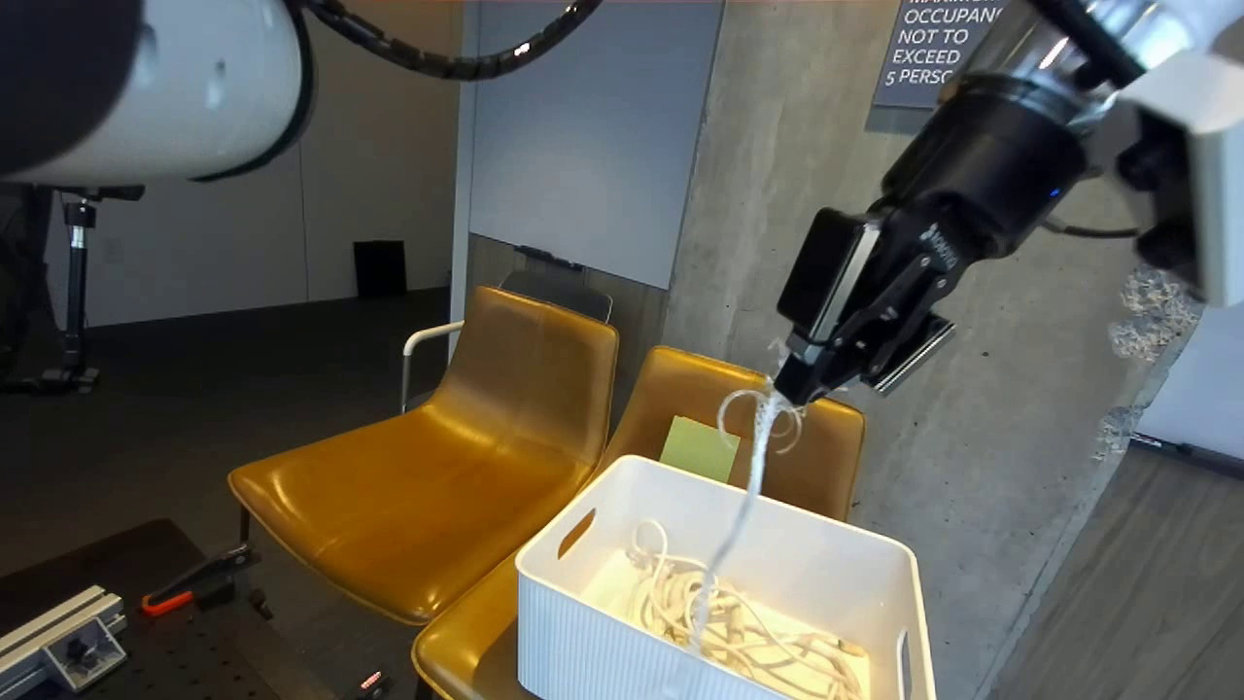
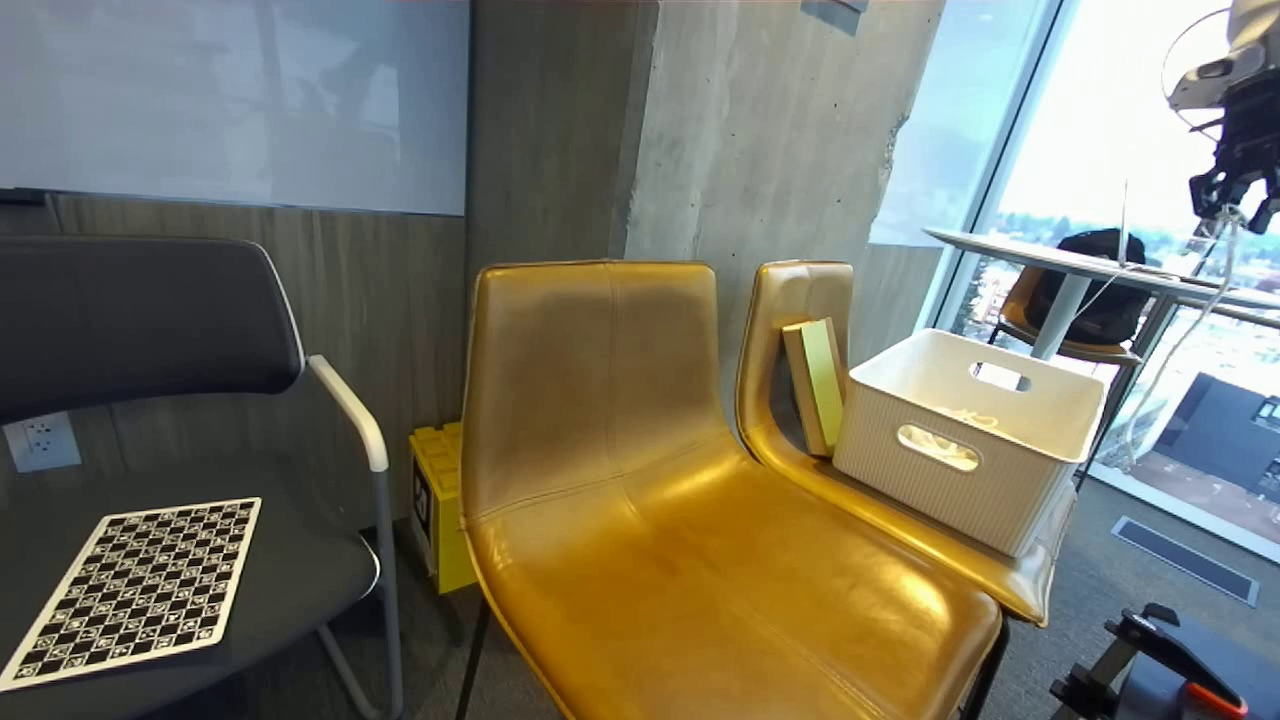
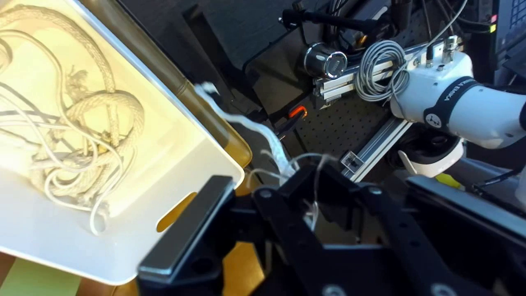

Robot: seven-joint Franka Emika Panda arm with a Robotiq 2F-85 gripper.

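Note:
High over the white bin (image 1: 606, 647), my gripper (image 1: 805, 391) is shut on the frayed end of a white rope (image 1: 752, 467). The rope hangs down in front of the bin in exterior view 1, its lower part blurred. In the wrist view, the rope (image 3: 256, 126) trails away from the fingers, its far end free and outside the bin's rim (image 3: 162, 89). Several tangled cords and ropes (image 3: 93, 133) lie on the bin floor. At the right edge of exterior view 2, the gripper (image 2: 1242, 216) is beyond the bin, with the rope (image 2: 1182, 342) swinging below.
The bin stands on a tan chair (image 2: 768, 450), with a green-faced box (image 1: 700, 447) behind it. Another tan chair (image 1: 426, 467) is empty beside it. A dark worktable (image 3: 340, 130) holds a clamp (image 1: 192, 583), a coiled grey cable (image 3: 379, 69) and rails.

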